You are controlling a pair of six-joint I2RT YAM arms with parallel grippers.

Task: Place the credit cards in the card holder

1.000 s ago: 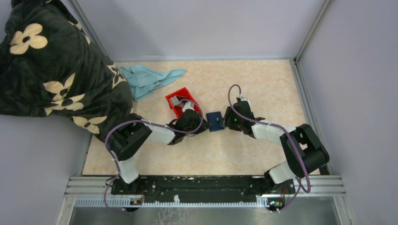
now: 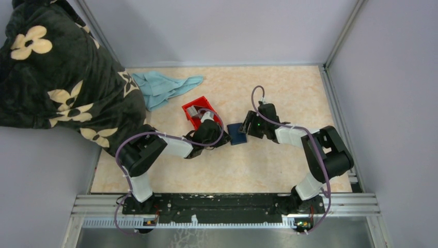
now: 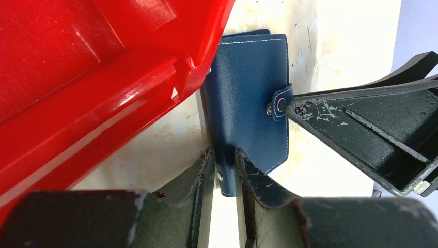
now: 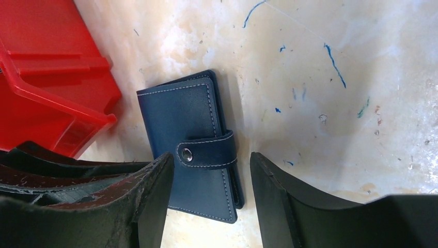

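The dark blue card holder (image 2: 237,134) lies closed on the table between the two grippers, its snap strap (image 4: 209,152) fastened over one edge. At the spine side, my left gripper is part open, with the holder's spine edge showing in the narrow gap between its fingertips; whether they touch it is unclear. My right gripper is open over the strap edge, one fingertip above the cover and the other beyond the edge, above the table. Pale flat pieces that look like cards (image 2: 193,110) are in the red bin (image 2: 199,99).
The red bin stands close to the holder, just behind my left gripper. A light blue cloth (image 2: 164,89) lies at the back left, near a dark flowered blanket (image 2: 62,67). Bare table (image 2: 289,82) extends at the back right and along the front.
My right gripper has shifted slightly toward the back and to the left, over the holder's strap edge. In the top view the left arm and the holder stay where they were.
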